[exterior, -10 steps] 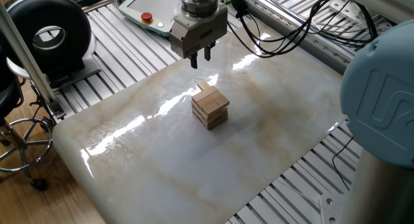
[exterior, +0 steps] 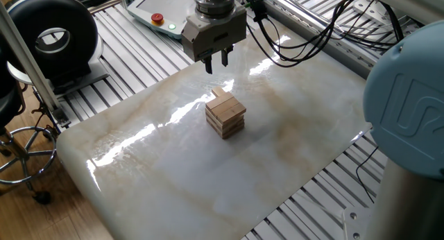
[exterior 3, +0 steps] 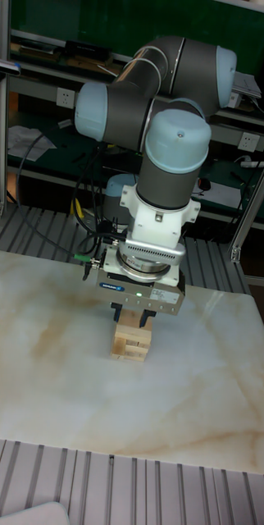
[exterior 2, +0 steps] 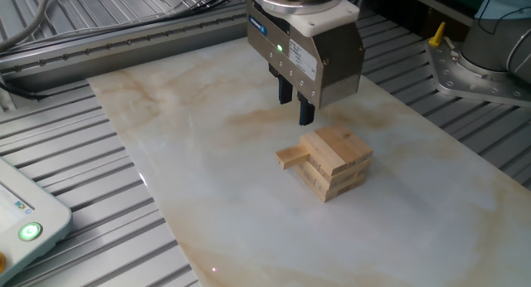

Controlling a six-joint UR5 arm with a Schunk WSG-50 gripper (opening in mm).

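A short stack of light wooden blocks (exterior: 226, 116) stands near the middle of the marble-patterned board. From one side of it a single block (exterior 2: 290, 157) sticks out below the top layer, clearly past the others. Above and apart from the stack hangs my gripper (exterior 2: 296, 113), pointing down. Its two black fingers (exterior 2: 306, 113) are spread with only air between them. In the third view the fingertips (exterior 3: 145, 320) overlap the upper part of the stack (exterior 3: 130, 341), whose far side is hidden there.
The glossy board (exterior: 152, 177) is otherwise bare around the stack. A teach pendant with a red stop button (exterior: 158, 19) lies on the slatted table at the back. Black cables (exterior: 312, 42) loop beside the gripper. A robot base (exterior 2: 489, 51) stands past the board.
Over the last second my gripper has shifted very slightly to the right in exterior view 1. The blocks have stayed where they were.
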